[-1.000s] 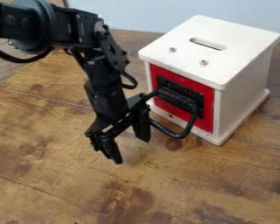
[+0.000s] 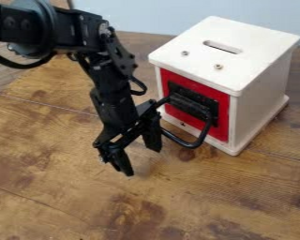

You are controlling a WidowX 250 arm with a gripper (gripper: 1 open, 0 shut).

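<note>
A black robot arm reaches down from the upper left, and its gripper (image 2: 138, 150) hangs open low over the wooden table, its two fingers apart with nothing visible between them. To its right stands a white wooden box (image 2: 247, 86) with a slot and two bolts on top. The box has a red front panel (image 2: 175, 80) carrying a black part (image 2: 190, 103), and a black looped handle or tube runs out from there, passing just behind the gripper's right finger.
The wooden table (image 2: 102, 211) is bare in front and to the left. A pale wall lies behind the box at the back.
</note>
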